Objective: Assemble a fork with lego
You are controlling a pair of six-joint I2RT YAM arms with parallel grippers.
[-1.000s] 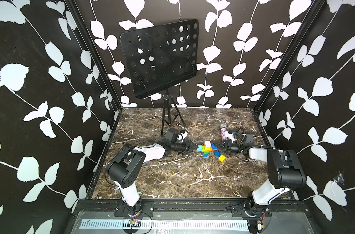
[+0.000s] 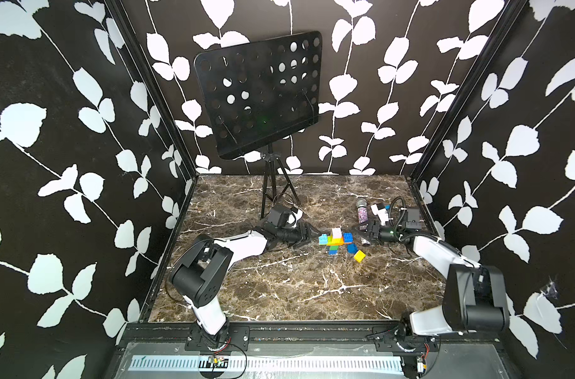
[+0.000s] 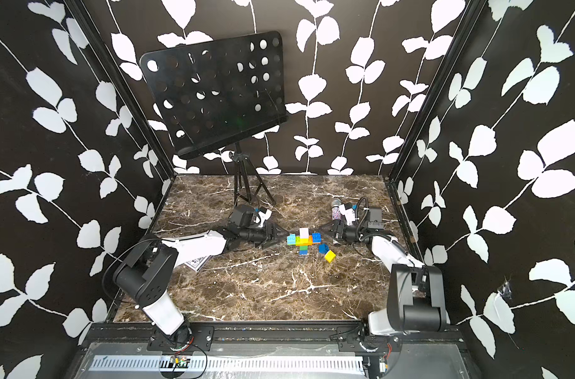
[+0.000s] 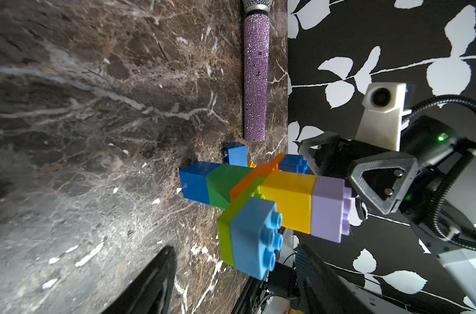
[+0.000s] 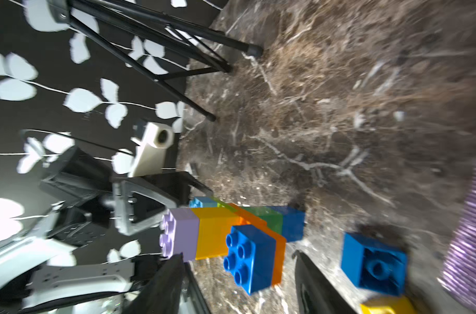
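Note:
A lego assembly stands on the marble table between my grippers. The left wrist view shows its light blue brick on lime, and the yellow brick topped by a lilac one. Its green brick and blue end brick stick out to one side. A blue brick sits over orange at the other end. Beside the light blue end, my left gripper has its fingers apart. My right gripper stands open, just clear of the blue-over-orange end.
A loose blue brick and a yellow one lie front right of the assembly. Behind the right gripper lies a purple glittery microphone. A music stand stands at the back left. The front table area is otherwise clear.
My right gripper has backed away to the right from the blue end, its arm swinging outward. The left arm and the assembly look nearly unchanged.

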